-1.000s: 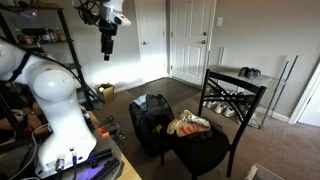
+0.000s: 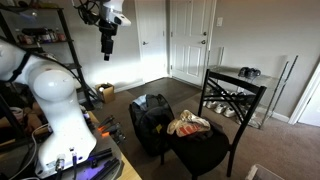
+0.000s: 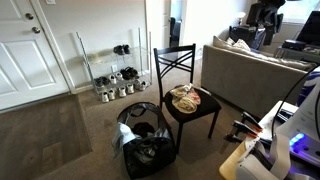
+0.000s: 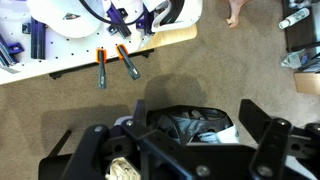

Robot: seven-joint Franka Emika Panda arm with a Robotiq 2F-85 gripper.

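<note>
High above the floor, at the upper left of exterior view 1, my gripper [image 2: 106,48] hangs pointing down. In the wrist view its two dark fingers [image 4: 143,118] stand wide apart, so the gripper is open with nothing between them. Far below the gap lies a black mesh basket [image 4: 180,112] with a pale bag in it. The same basket [image 3: 140,145] stands on the floor in exterior view 2. Beside it is a black chair [image 3: 180,62] with a tan and reddish cloth-like bundle [image 3: 186,98] on its seat.
A rack [image 2: 285,82] with several shoes stands by the wall behind the chair. A pale sofa [image 3: 232,75] is at the right. Near my base, two orange-marked clamp-like tools [image 4: 101,62] lie at the table's edge [image 4: 70,66]. Open floor lies left of the basket in exterior view 2.
</note>
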